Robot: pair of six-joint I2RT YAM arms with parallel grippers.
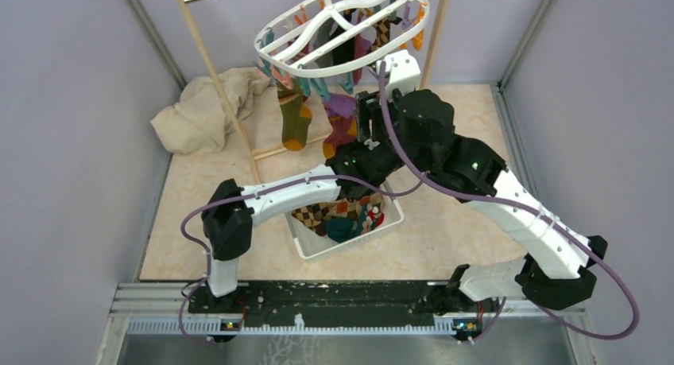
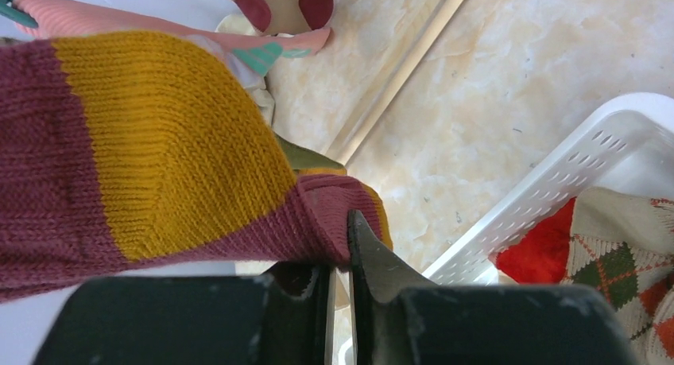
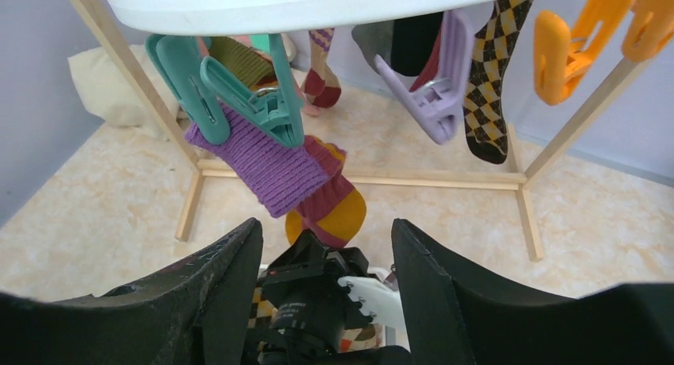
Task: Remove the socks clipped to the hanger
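Note:
A white hanger carries several clipped socks. A purple-topped maroon-and-mustard sock hangs from teal clips. In the left wrist view my left gripper has its fingers close together at that sock's maroon foot, pinching or pressing it; I cannot tell which. My right gripper is open, high below the hanger, with the left arm showing between its fingers. An olive sock hangs left, a checkered one right.
A white basket holding socks sits below. The wooden stand is behind, with a beige cloth at the back left.

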